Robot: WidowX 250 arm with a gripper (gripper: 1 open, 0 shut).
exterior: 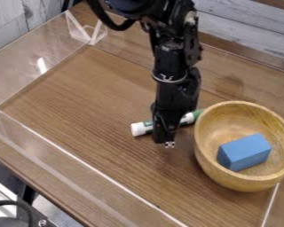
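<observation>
The black robot arm hangs down from the top of the view, and its gripper (169, 138) is low over the wooden table, shut as far as shows. A white cylindrical object with green parts (144, 128) lies on the table behind and around the gripper tip, partly hidden by it; whether the fingers touch it cannot be told. Just right of the gripper stands a wooden bowl (261, 118) holding a blue block (244, 151).
Bare tabletop (85, 106) spreads to the left and front. Clear plastic edging runs along the left side, with black cables at the lower left. A white plank wall is at the back.
</observation>
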